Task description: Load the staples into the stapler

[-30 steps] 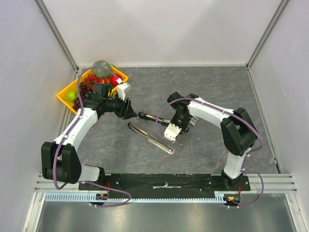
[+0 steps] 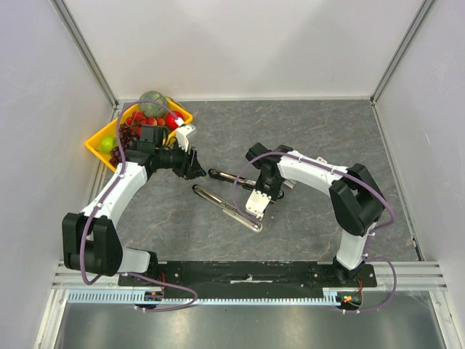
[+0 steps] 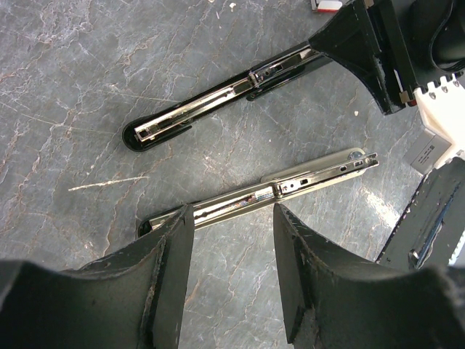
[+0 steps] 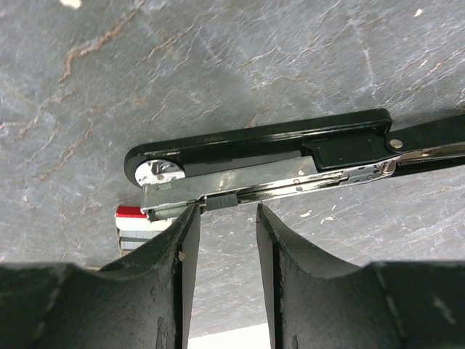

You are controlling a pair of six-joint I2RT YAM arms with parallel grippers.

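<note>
The black stapler (image 4: 269,142) lies folded open on the table, its metal magazine (image 4: 240,182) exposed. A short grey staple strip (image 4: 221,201) sits at the magazine's edge near its front end; how deep it is seated I cannot tell. My right gripper is open just beside that strip, fingertips apart with nothing gripped between them. In the left wrist view the right gripper covers part of this stapler. A cream stapler (image 3: 312,178), also unfolded, lies in front of the black one. Above the table near the staplers' left ends, my left gripper stands open and empty.
A red-and-white box (image 4: 138,227) lies beside the black stapler's front end, partly hidden by a right finger. A yellow basket (image 2: 93,143) of fruit stands at the back left. The back middle and the right side of the table are clear.
My right gripper has shifted slightly left and toward the front over the black stapler. The left arm, both staplers and the basket look unmoved.
</note>
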